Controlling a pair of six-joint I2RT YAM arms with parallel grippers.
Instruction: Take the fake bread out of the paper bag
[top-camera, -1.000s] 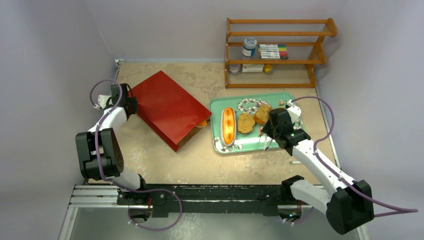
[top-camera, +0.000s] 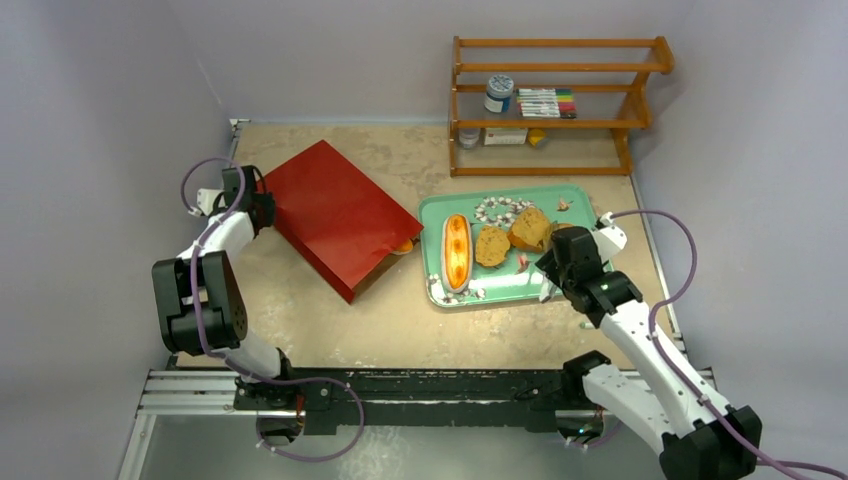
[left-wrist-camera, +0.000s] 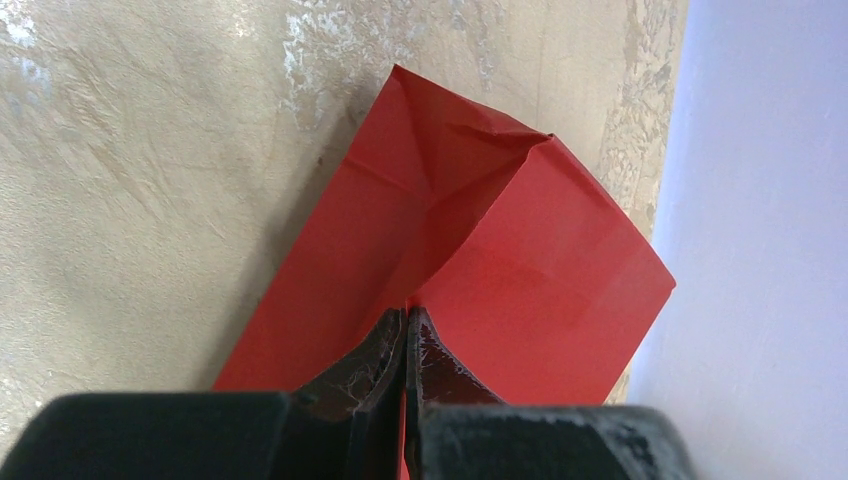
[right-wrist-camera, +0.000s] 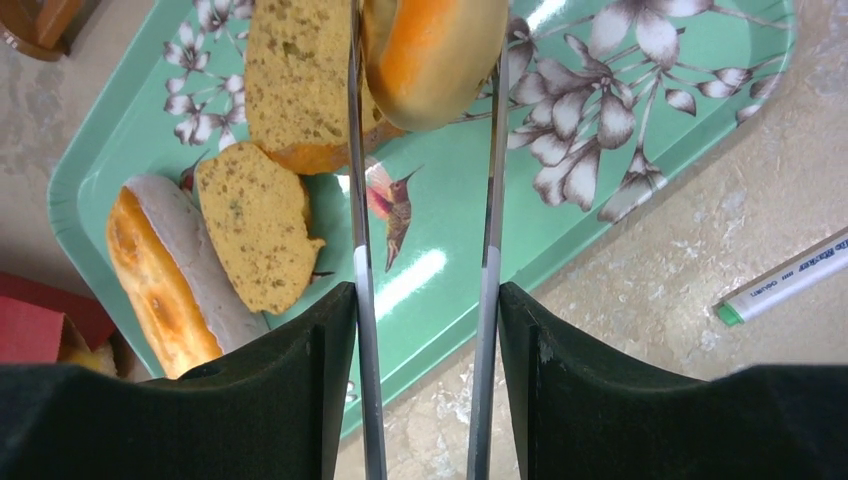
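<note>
A red paper bag lies at left; part of a bread piece shows at its mouth. My left gripper is shut at the bag, red paper around its tips; whether any is pinched is unclear. On the green tray are a long loaf, two bread slices and a rounded bread piece. My right gripper holds metal tongs above the tray, the tongs' arms at either side of the rounded piece.
A wooden rack with jars and markers stands at the back right. A marker lies in front of the tray's right end. The table's front left is clear.
My right arm has moved right over the tray compared with a second ago. The left arm and the bag look unchanged.
</note>
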